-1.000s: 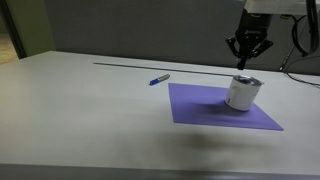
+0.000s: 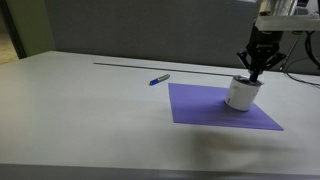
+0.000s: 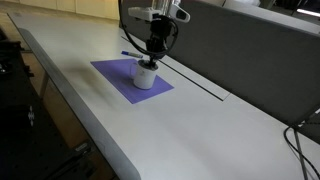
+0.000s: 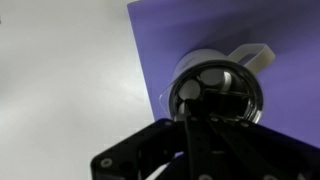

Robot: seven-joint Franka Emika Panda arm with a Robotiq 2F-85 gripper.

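Note:
A white mug [image 2: 241, 97] with a handle [image 4: 256, 57] stands upright on a purple mat [image 2: 197, 108]. Seen from above in the wrist view, its top carries a dark round rim or lid [image 4: 252, 84]; which of the two is unclear. Directly over the mug's mouth is my gripper [image 2: 254, 79], pointing down, with its tips at the level of the mug's top. The fingers look shut, and nothing shows held between them. Dark parts overlap there, so exact contact with the mug's top is hard to tell. Exterior view 2 also has the mug [image 3: 144, 79] beneath the gripper [image 3: 150, 62].
A blue marker [image 2: 159, 79] lies on the white table left of the mat. Behind it runs a long dark strip [image 2: 165, 68]. Black cables [image 3: 297, 140] lie toward the right side in exterior view 2. Much of the table [image 2: 80, 115] is bare.
Over the last second the gripper has shifted to the right and come down onto the mug's mouth. Movement over the last second is slight. Mug, mat and marker have stayed in place.

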